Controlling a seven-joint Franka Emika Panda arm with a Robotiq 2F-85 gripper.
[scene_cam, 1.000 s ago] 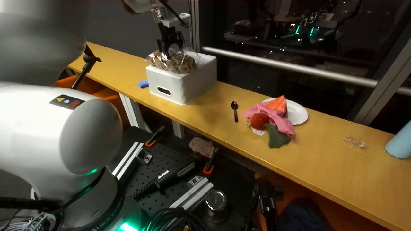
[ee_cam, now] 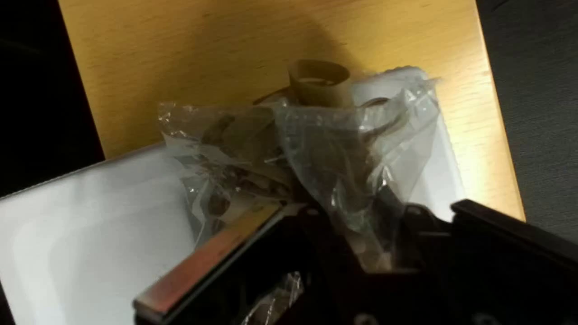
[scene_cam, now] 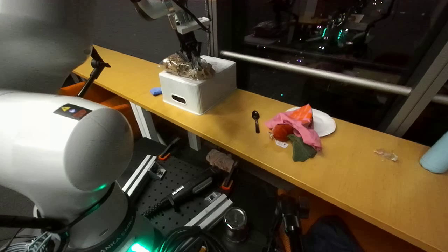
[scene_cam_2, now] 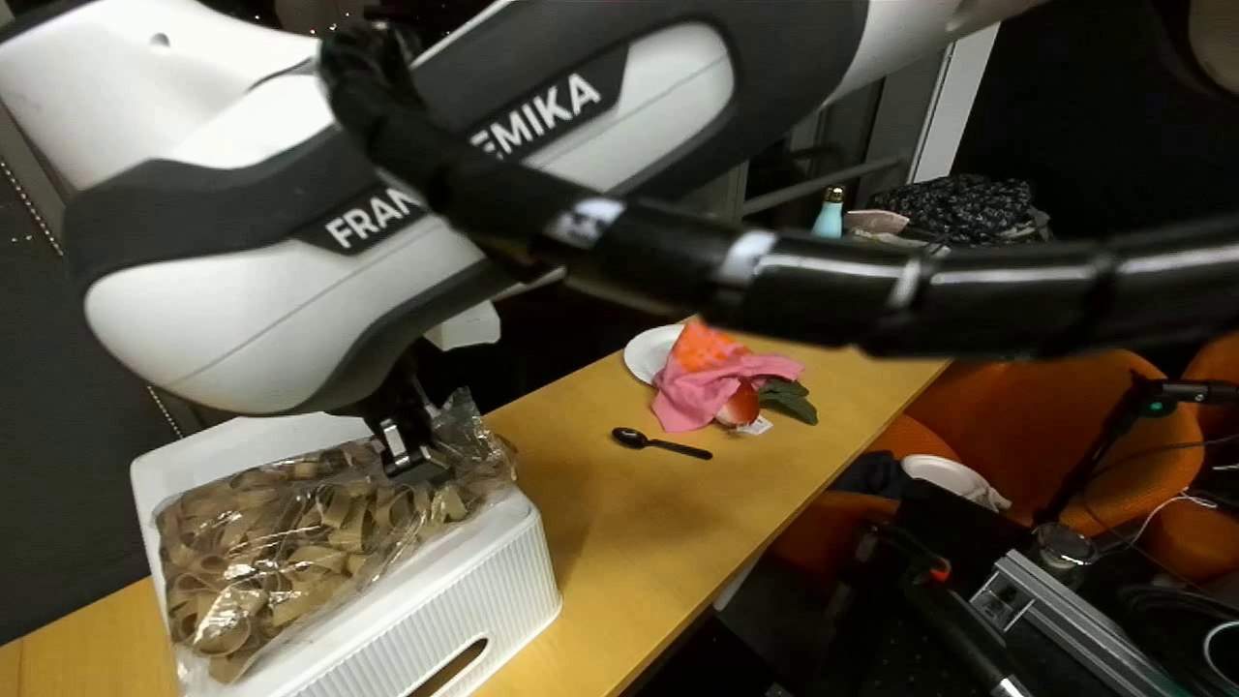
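A clear plastic bag of curled brown strips lies in the top of the white box. My gripper points down into the bag from above, its tips pushed in among the plastic. In exterior view 2 the gripper is at the bag end nearest the spoon. Close up in the wrist view, crumpled film runs between the dark fingers, which stand partly apart. Whether they grip the film firmly is unclear, since the tips are dark and partly covered.
Clear table separates the box from a black spoon. Farther along are a pink cloth, a red item, a green piece and a white plate. A blue item lies beside the box.
My gripper has shifted slightly right and lower into the bag, and its fingers, wide apart before, are closer together. The box and the other table items have not moved.
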